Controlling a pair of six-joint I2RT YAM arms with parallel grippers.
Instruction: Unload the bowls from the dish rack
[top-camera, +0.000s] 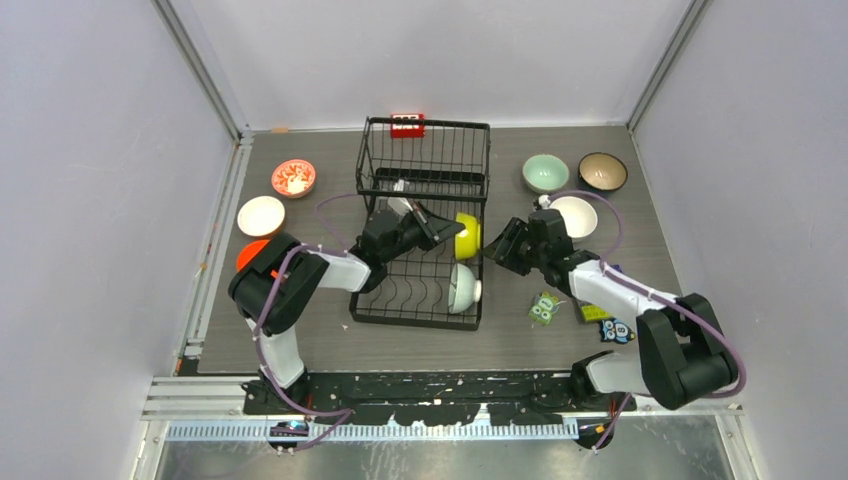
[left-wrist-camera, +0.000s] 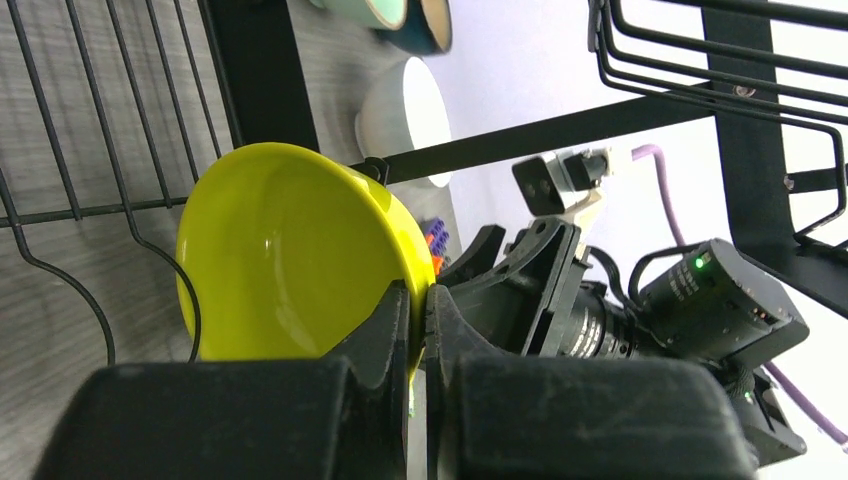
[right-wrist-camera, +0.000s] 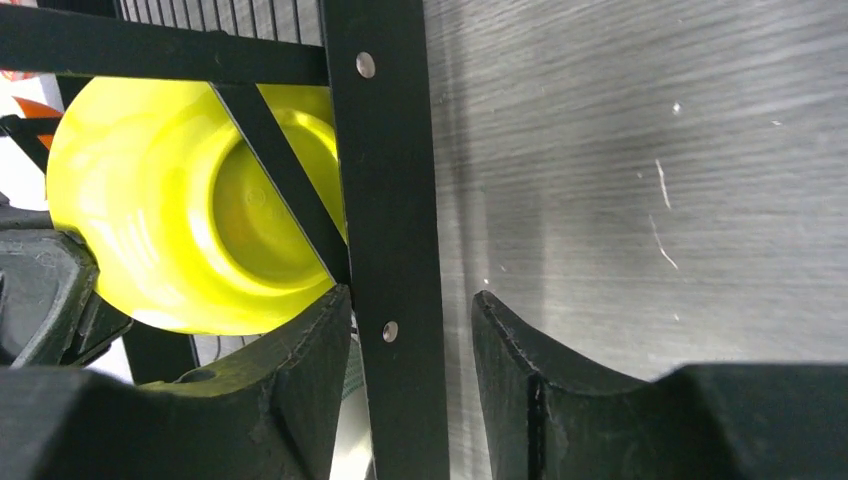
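Note:
The black dish rack (top-camera: 417, 320) stands mid-table, and a yellow bowl (top-camera: 466, 240) is on edge at its right side. My left gripper is shut on the rim of that yellow bowl (left-wrist-camera: 270, 240), which faces it open side first. Below it in the top view, a pale bowl (top-camera: 460, 288) also rests on its side in the rack. Just outside the rack's right side, my right gripper (top-camera: 497, 246) is parted. In the right wrist view, its fingertips (right-wrist-camera: 340, 298) lie on either side of the rack's black side bar (right-wrist-camera: 385, 200); contact cannot be told.
At the right stand a green bowl (top-camera: 545, 173), a brown bowl (top-camera: 602, 172) and a white bowl (top-camera: 574, 217). Orange-patterned (top-camera: 293, 178), white (top-camera: 261, 216) and orange (top-camera: 249, 254) dishes line the left. Small packets lie under the right arm. The front table strip is clear.

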